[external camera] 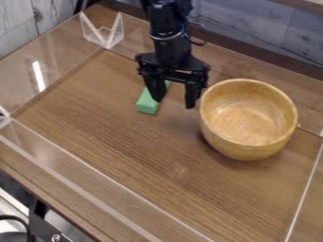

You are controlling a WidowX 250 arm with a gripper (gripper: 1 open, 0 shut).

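Note:
My black gripper (pixel 172 85) hangs from the top centre of the camera view, open, its two fingers spread apart. A green block (pixel 147 104) lies on the wooden table just below and left of it, partly behind the left finger. A wide tan bowl (pixel 248 140) sits to the right of the gripper, close beside the right finger.
The wooden table (pixel 139 180) is mostly clear in front and to the left. A clear plastic piece stands at the upper left, another at the left edge. A wall runs along the back, and a dark cable is at the lower left.

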